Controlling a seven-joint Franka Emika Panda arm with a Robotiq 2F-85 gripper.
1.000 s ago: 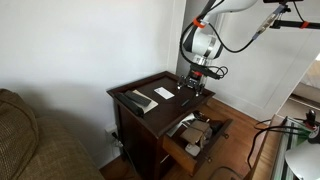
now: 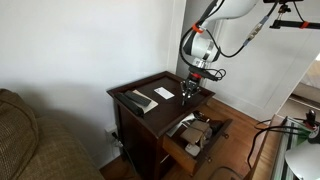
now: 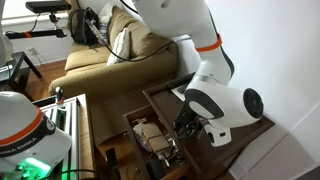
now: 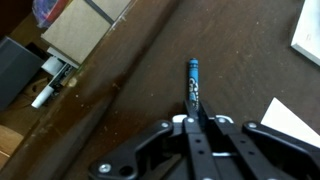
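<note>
A blue crayon [image 4: 193, 78] with dark markings shows in the wrist view, its far end pointing away from me above the dark wooden top. My gripper is shut on the crayon's near end, which the fingers partly hide. In exterior view 1 the gripper [image 2: 187, 94] is low over the right part of the cabinet top [image 2: 157, 118], close to the surface. Whether the crayon still touches the wood cannot be told.
An open drawer [image 2: 194, 163] below the top's front edge holds several items, among them a brown block [image 2: 196, 132]. White paper [image 2: 163, 93] and a flat light-coloured item [image 2: 143, 101] beside a dark strip [image 2: 128, 104] lie on the top. A wall stands behind.
The arm has come down toward the cabinet top, and the gripper is now lower, close to the surface. The drawer and the other items have not moved.
</note>
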